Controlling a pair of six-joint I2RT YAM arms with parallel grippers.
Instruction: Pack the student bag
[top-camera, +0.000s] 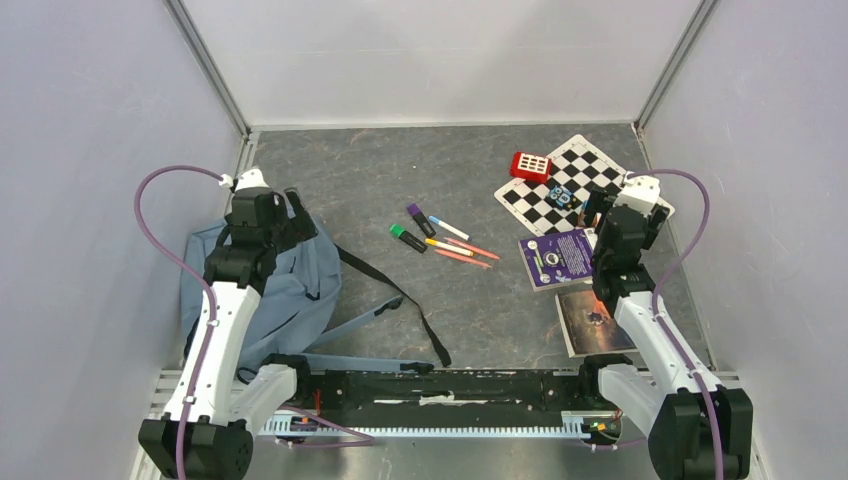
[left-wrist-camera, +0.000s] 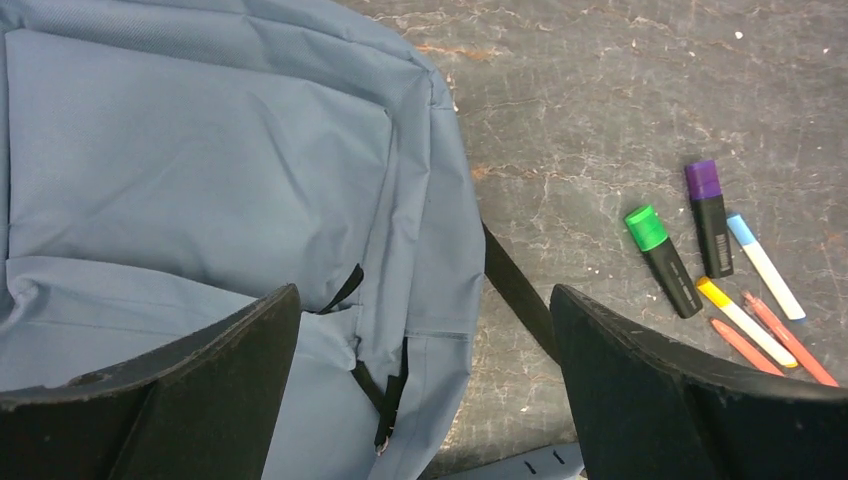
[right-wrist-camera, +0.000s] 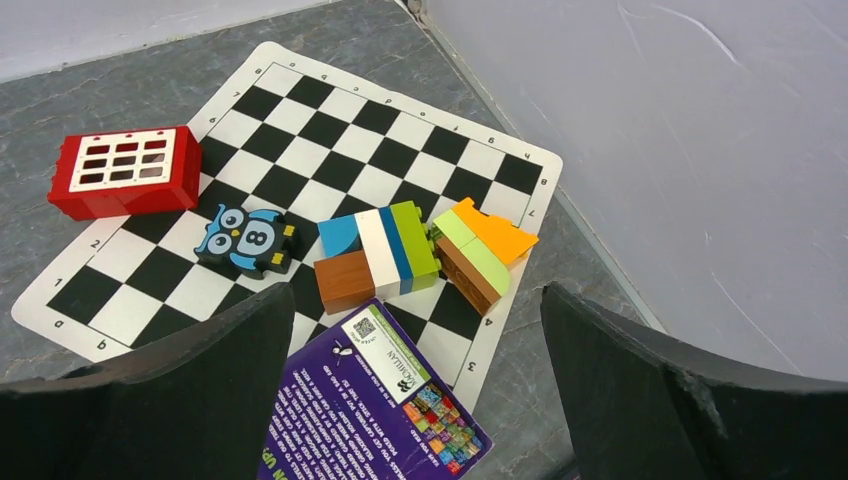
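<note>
The blue-grey student bag (top-camera: 290, 295) lies flat on the left side of the table; its fabric (left-wrist-camera: 200, 170) fills the left part of the left wrist view. Over its upper part hovers my left gripper (top-camera: 300, 215), open and empty. At centre lie a green-capped marker (top-camera: 408, 238), a purple-capped marker (top-camera: 421, 220), a blue-capped pen (left-wrist-camera: 766, 267), a yellow-capped pen (left-wrist-camera: 745, 322) and two orange pencils (left-wrist-camera: 790, 338). My right gripper is open above the chessboard (right-wrist-camera: 300, 150) and the purple book (right-wrist-camera: 360, 410), nothing between its fingers.
On the chessboard sit a red block (right-wrist-camera: 130, 172), an owl block (right-wrist-camera: 245, 240) and coloured bricks (right-wrist-camera: 385, 250). Below the purple book is a dark book (top-camera: 592, 322). A black strap (top-camera: 385, 280) runs right from the bag. Walls close in the left, right and back.
</note>
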